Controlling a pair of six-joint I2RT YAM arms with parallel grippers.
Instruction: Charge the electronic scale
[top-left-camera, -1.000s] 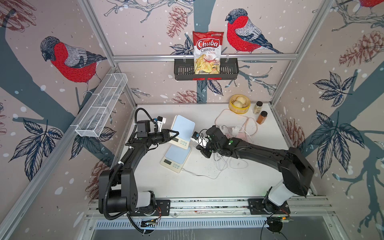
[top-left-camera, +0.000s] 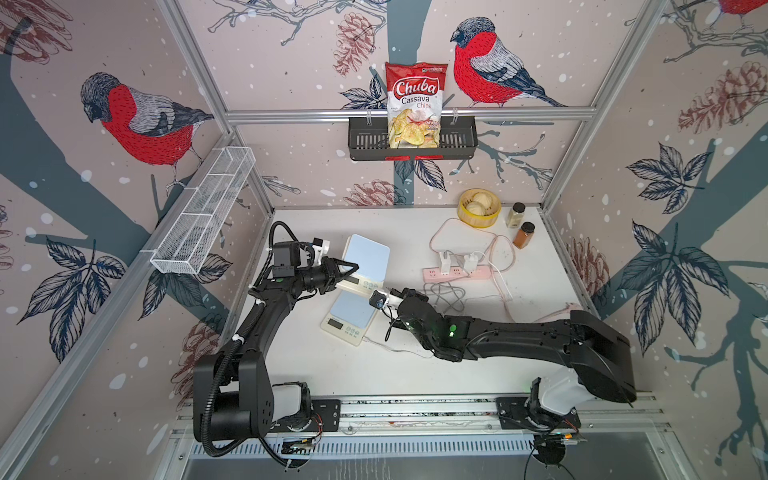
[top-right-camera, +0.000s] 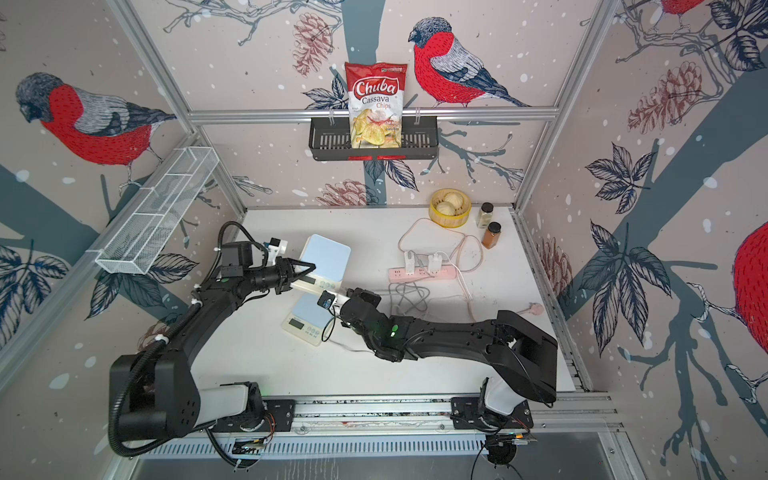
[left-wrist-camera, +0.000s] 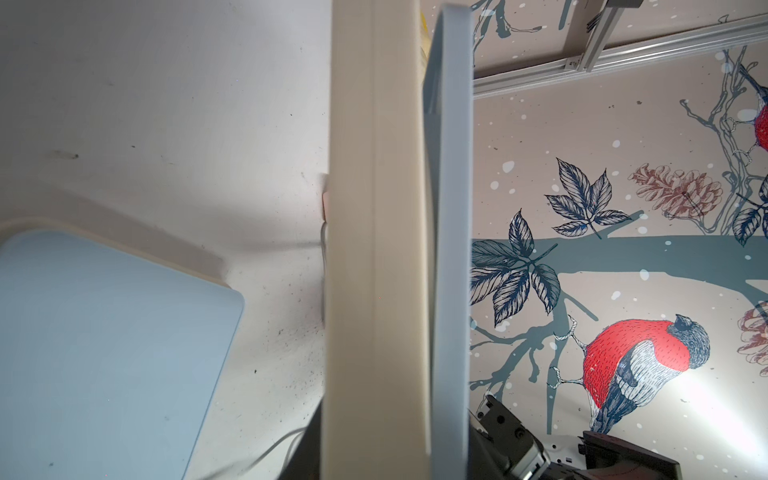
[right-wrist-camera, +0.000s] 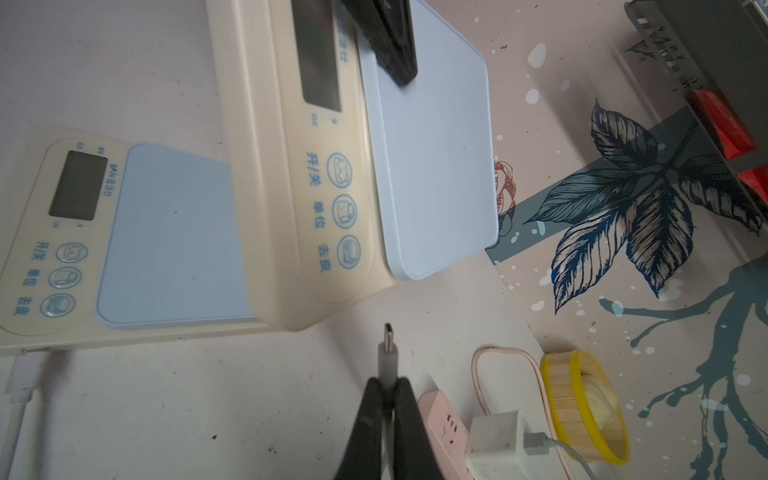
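Note:
In the top left view my left gripper (top-left-camera: 350, 269) holds a cream scale with a pale blue plate (top-left-camera: 369, 256), raised and tilted above the table. The left wrist view shows that scale's cream edge (left-wrist-camera: 376, 240) between the fingers, close up. My right gripper is shut on a thin grey cable plug (right-wrist-camera: 388, 358), its metal tip pointing towards the held scale's lower end (right-wrist-camera: 336, 300). A gap shows between tip and scale there; the scale's port is not visible. A second scale (right-wrist-camera: 172, 240) lies flat on the table, with a white cable (right-wrist-camera: 22, 384) plugged into its side.
A pink power strip (top-left-camera: 468, 273) with white chargers lies right of the scales, loose cords around it. Behind stand a yellow-rimmed basket (top-left-camera: 479, 208) of buns and two jars (top-left-camera: 524, 234). The front table area is clear.
My right gripper has moved left and towards the front, closer to the held scale's lower end, and its wrist has turned. The left arm and its scale look nearly unmoved.

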